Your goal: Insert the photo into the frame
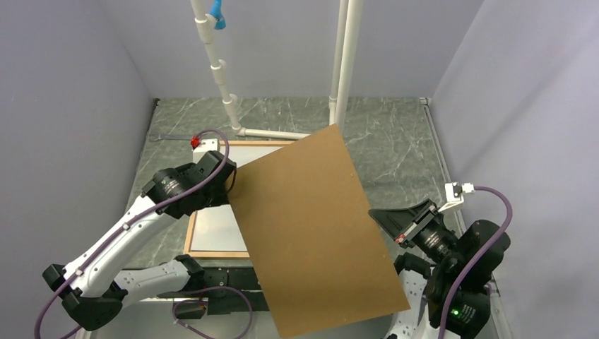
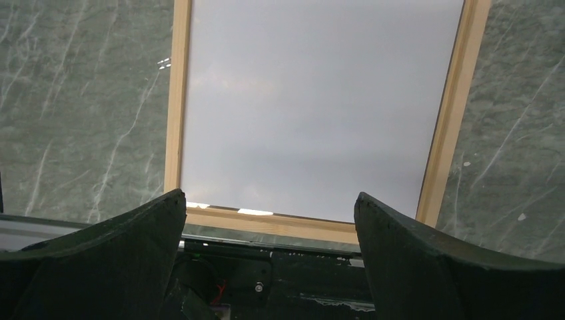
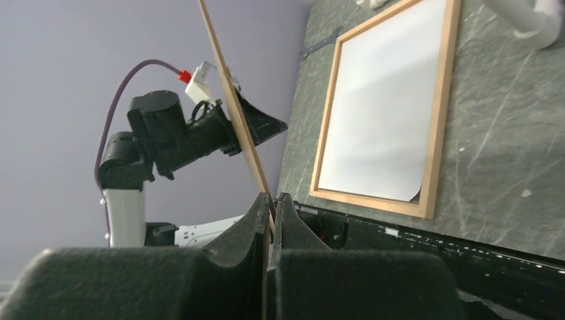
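Note:
A large brown backing board (image 1: 314, 233) is held by my right gripper (image 1: 378, 215), which is shut on its edge; in the right wrist view the board (image 3: 237, 113) stands edge-on between the fingertips. The wooden frame lies flat on the table with a white sheet inside, which I take to be the photo; its lower right corner looks slightly curled in the right wrist view. My left gripper hangs open over the frame, nothing between its fingers, beside the board's upper left part in the top view.
White pipes (image 1: 279, 133) stand along the back of the grey marble table (image 1: 392, 155). A wrench (image 1: 166, 138) lies at back left. The table right of the frame is clear beneath the board. A dark rail runs along the front edge.

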